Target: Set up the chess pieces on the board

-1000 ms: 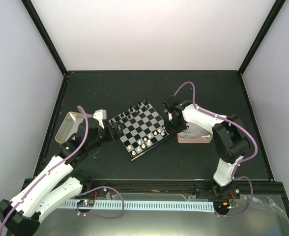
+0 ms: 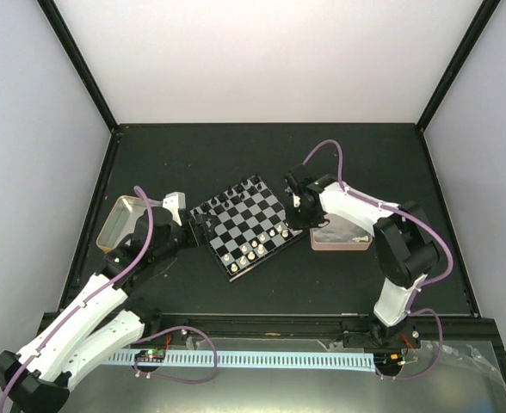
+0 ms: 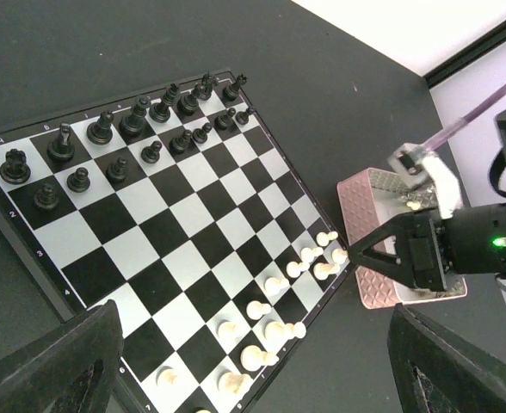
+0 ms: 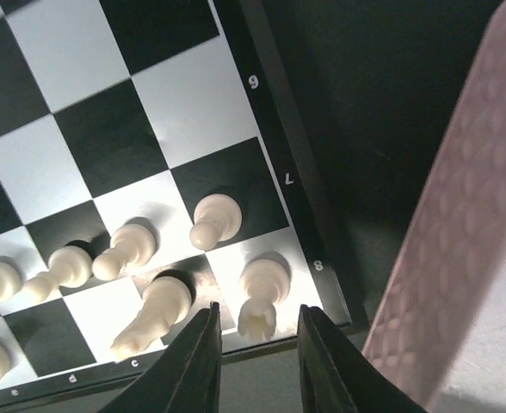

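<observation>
The chessboard (image 2: 240,215) holds black pieces (image 3: 100,129) along the far side and white pieces (image 3: 272,331) along the near side. My right gripper is over the corner square marked 8, its fingers parted just short of a white rook (image 4: 262,288), which stands upright between and beyond the fingertips. A white pawn (image 4: 214,219) and a taller white piece (image 4: 154,314) stand nearby. My left gripper (image 2: 203,225) is open above the board's left side, nothing visible between its fingers.
A pink box (image 3: 360,206) sits right of the board, its wall close beside my right gripper. A metal tray (image 2: 114,232) lies at the left, partly under the left arm. The back of the table is clear.
The right arm has shifted very slightly at the board's right corner over the last second. The left arm and the pieces show no visible change in the top view.
</observation>
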